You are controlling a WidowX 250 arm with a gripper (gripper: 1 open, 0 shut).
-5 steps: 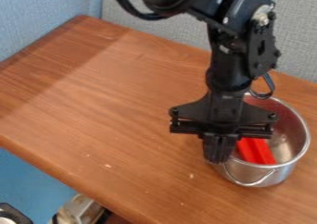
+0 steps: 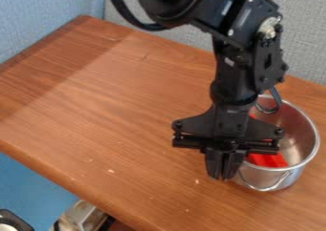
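My black gripper (image 2: 223, 166) points down at the left rim of a metal pot (image 2: 291, 158) at the right of the table. A red object (image 2: 266, 160) lies inside the pot, partly hidden behind the gripper. The fingers hang just in front of the pot's left side; whether anything is between them I cannot tell.
The wooden table (image 2: 95, 111) is clear to the left and middle. Blue-grey padded walls stand behind it. At the lower left, beyond the table's edge, are a blue surface and some metal hardware (image 2: 79, 219).
The arm has shifted slightly, and the pot and red object look much the same.
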